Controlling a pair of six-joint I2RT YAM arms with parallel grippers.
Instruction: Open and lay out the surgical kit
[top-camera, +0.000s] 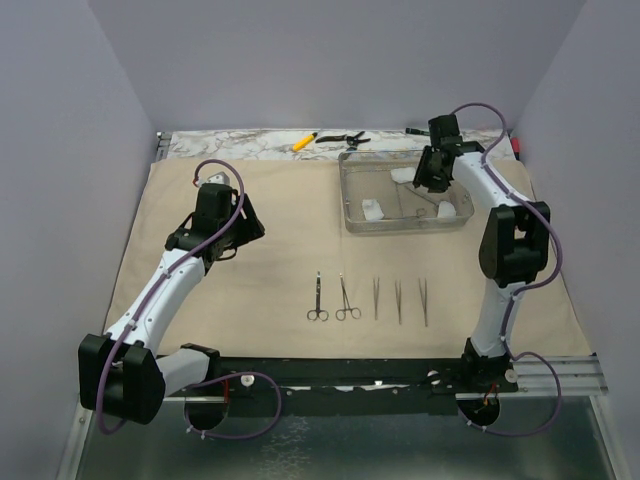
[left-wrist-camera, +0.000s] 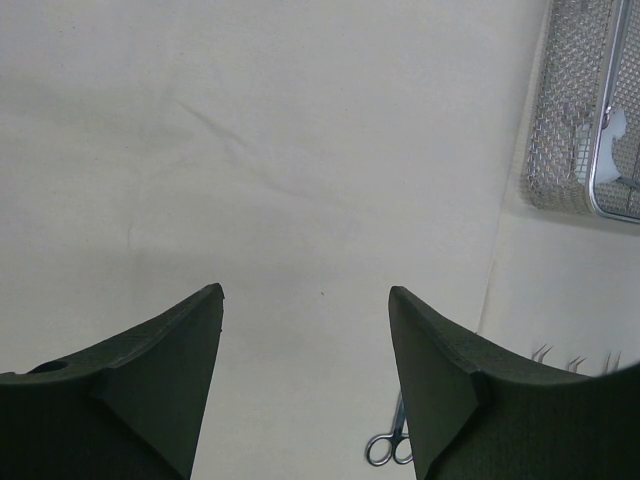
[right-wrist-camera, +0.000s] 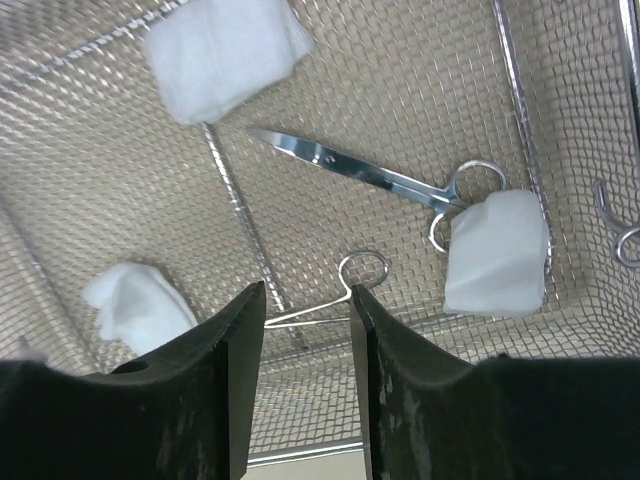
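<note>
My right gripper hangs over the wire tray (top-camera: 355, 224), its fingers part open. Below it in the right wrist view lie thin ring-handled forceps (right-wrist-camera: 368, 272), scissors (right-wrist-camera: 340, 163), white cloth packs (right-wrist-camera: 225, 55), and a crumpled white cloth (right-wrist-camera: 140, 305). Whether anything is between the fingers is unclear. My left gripper stands open over bare cloth at the left. Laid out in the top view are scissors (top-camera: 318, 300), a clamp (top-camera: 345, 300) and several tweezers (top-camera: 399, 305).
A yellow tool (top-camera: 303, 142) and black cutters (top-camera: 345, 138) lie on the marble strip (top-camera: 240, 143) behind the beige cloth. The cloth's left and middle are largely clear.
</note>
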